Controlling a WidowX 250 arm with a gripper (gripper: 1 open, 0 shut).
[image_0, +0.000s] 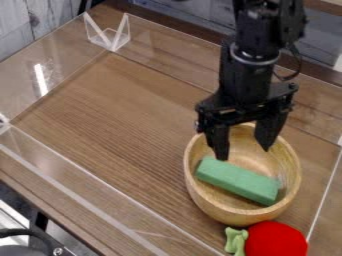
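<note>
My black gripper (243, 125) hangs over the back half of a wooden bowl (205, 203), its fingers pointing down and apart, open. Inside the bowl lies a green rectangular block (238, 180), a little below and in front of the fingers, with nothing seen between them.
A red round object (275, 241) with a green top (235, 241) sits at the front right, just outside the bowl. A clear plastic V-shaped stand (110, 30) stands at the back left. The left and middle of the wooden table (94, 130) are clear.
</note>
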